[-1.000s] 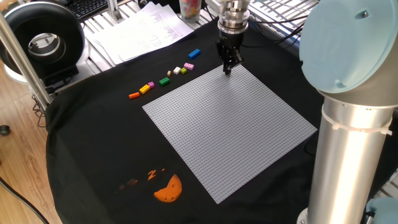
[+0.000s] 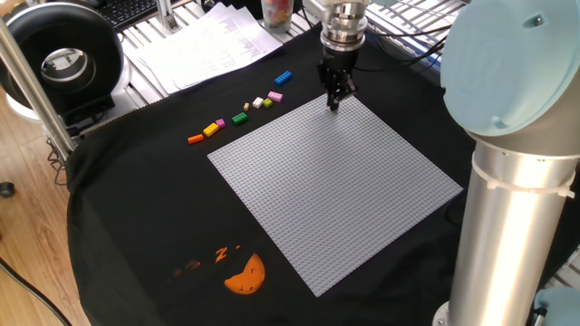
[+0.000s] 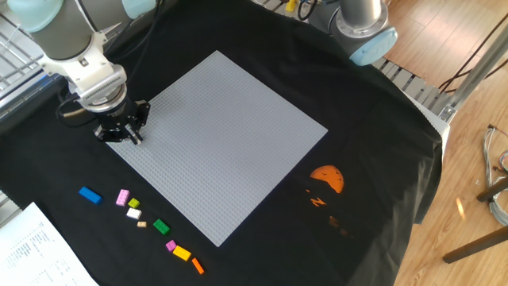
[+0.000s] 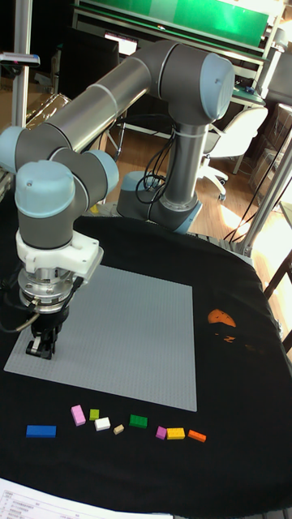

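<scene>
A large grey studded baseplate [image 2: 335, 190] lies bare on the black cloth. Over its corner near the papers' side hangs my black gripper [image 2: 334, 101], pointing down; in the second exterior view the gripper [image 3: 133, 137] covers that corner. Whether its fingers touch the plate, or hold anything, is too small to make out. Along one side of the plate lie loose bricks: blue [image 3: 90, 195], pink [image 3: 122, 197], lime [image 3: 133, 203], white [image 3: 133, 214], tan [image 3: 142, 224], green [image 3: 161, 226], magenta [image 3: 171, 246], yellow [image 3: 182, 253] and orange [image 3: 198, 266].
Printed papers [image 2: 208, 45] lie beyond the bricks, at the cloth's edge. An orange printed mark [image 2: 246, 275] shows on the cloth on another side of the plate. The arm's base [image 4: 160, 208] stands behind the plate. Most of the plate is free.
The gripper and arm have shifted very slightly to the right in the first exterior view. The bricks and the baseplate have not moved.
</scene>
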